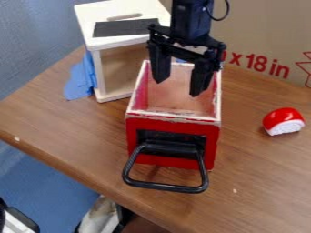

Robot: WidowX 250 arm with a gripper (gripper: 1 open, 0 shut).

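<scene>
My black gripper (180, 75) hangs open over a red box (212, 129), its fingers apart at the box's upper opening with nothing visible between them. The box has white rims, an empty-looking pinkish interior and a black wire handle (169, 186) at the front. To the right on the table lies a red and white round object (283, 118).
A white wooden cabinet (113, 68) with a dark panel on top stands behind at left, a blue cloth (78, 82) beside it. A cardboard sheet (267, 32) is at the back. The wooden table (67, 127) is clear at front left and right.
</scene>
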